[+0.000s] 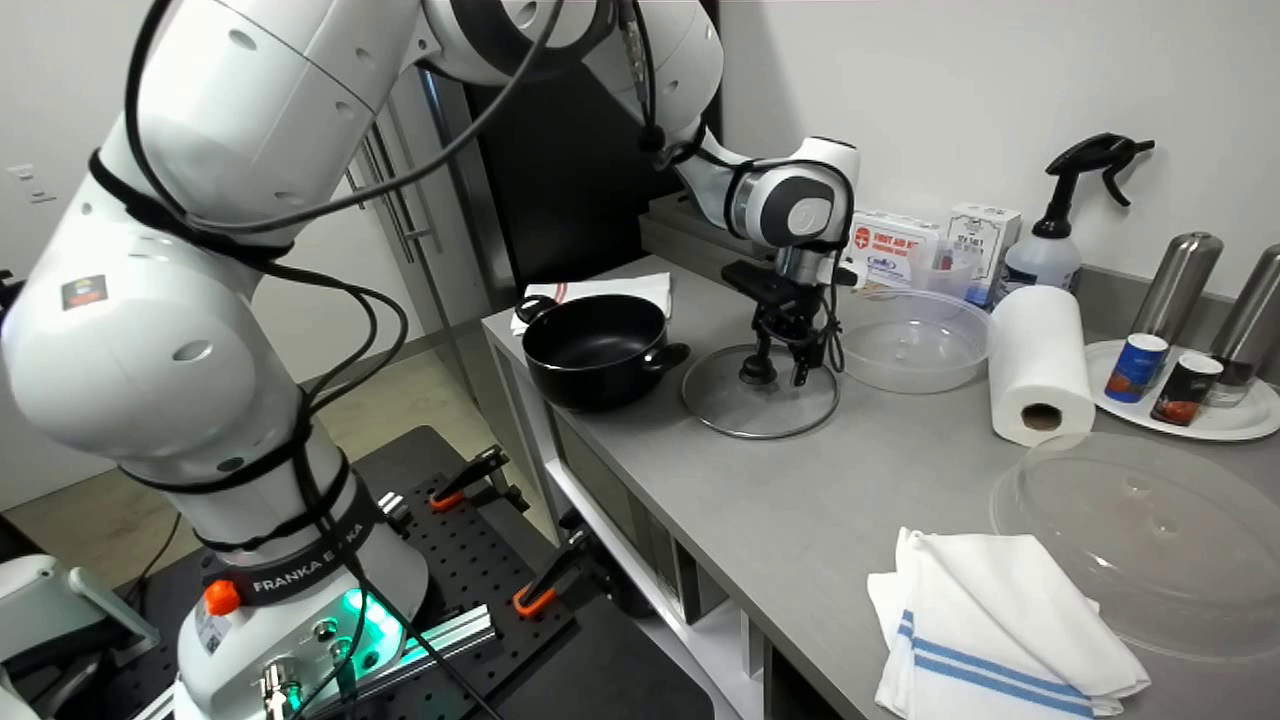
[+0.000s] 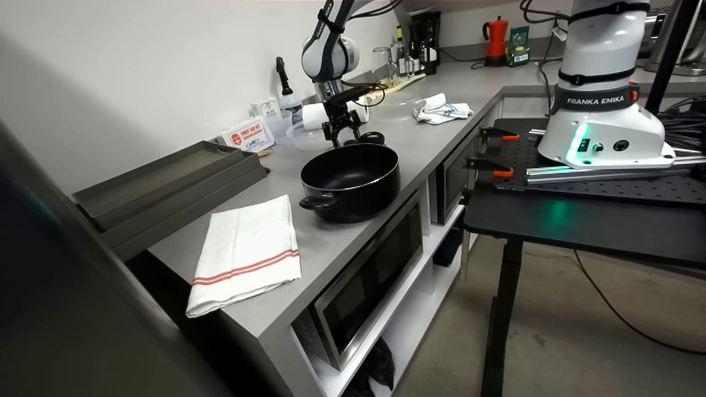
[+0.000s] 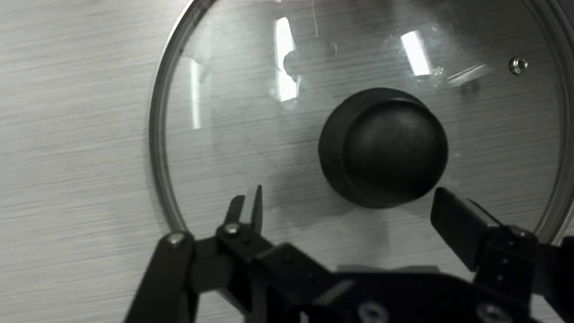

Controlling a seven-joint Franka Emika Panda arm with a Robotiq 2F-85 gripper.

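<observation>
A round glass lid (image 1: 734,408) with a metal rim lies flat on the grey counter. Its black knob (image 3: 384,148) fills the middle of the wrist view. My gripper is open low over the lid, with one finger (image 3: 457,226) toward the right and the other toward the left. In the wrist view the knob sits ahead of the fingertips, closer to the right one. Left of the lid in exterior view 1 stands a black pot (image 1: 596,350), uncovered and empty. In exterior view 2 the pot hides most of the lid.
Behind the lid is a clear plastic bowl (image 1: 918,342), with a paper towel roll (image 1: 1041,366) to its right. A white towel (image 2: 248,248) lies near the counter's end. Another towel (image 1: 1002,624) and a clear plastic cover (image 1: 1140,540) are at the near right. Bare counter lies between.
</observation>
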